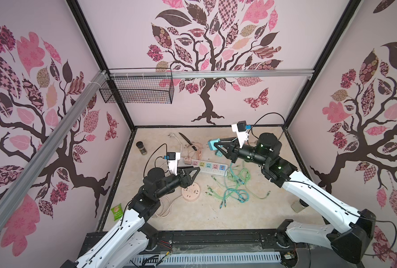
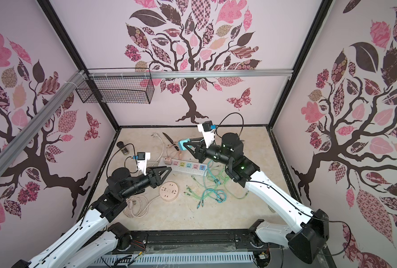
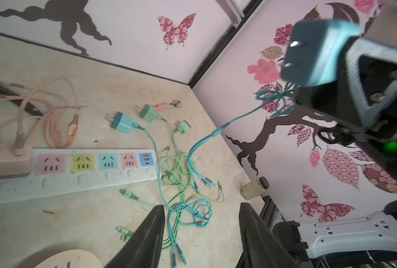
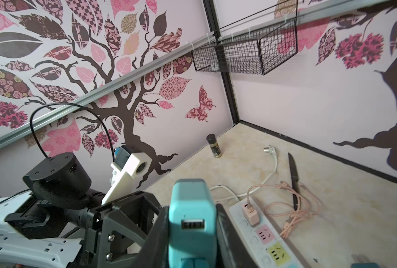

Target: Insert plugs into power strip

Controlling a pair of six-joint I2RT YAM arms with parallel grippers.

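My right gripper is shut on a teal plug (image 4: pixel 192 221) and holds it up in the air, well above the table. A small USB port faces the right wrist camera. The white power strip (image 3: pixel 104 166) lies below, with a pink plug (image 3: pixel 7 160) seated at its left end. Coloured sockets beside that plug are empty. In the left wrist view my left gripper stands open, nothing between its fingers. A second teal plug (image 3: pixel 124 122) and a green plug (image 3: pixel 149 113) lie behind the strip.
Green and teal cables (image 3: pixel 180 214) tangle to the right of the strip. A round pink socket (image 1: pixel 191 192) sits in front of it. Behind are a knife (image 4: pixel 293 178) and pink cable loops (image 4: pixel 292 214). A dark-capped jar (image 4: pixel 214 145) stands back left.
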